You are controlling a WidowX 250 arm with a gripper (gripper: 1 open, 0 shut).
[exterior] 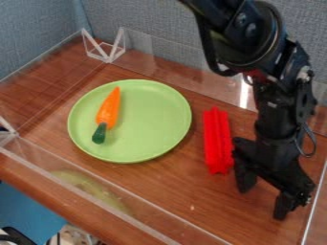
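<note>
My black gripper (266,189) is low over the wooden table at the right, its fingers open and pointing down, with nothing seen between them. Just left of it lies a long red block (216,139), upright in the view along its length. A green plate (157,126) sits to the left, holding an orange carrot (110,110) with a dark green top.
The wooden table (166,201) has free room in front of the plate. Clear low walls edge it, and a clear plastic triangular brace (102,46) stands at the back left.
</note>
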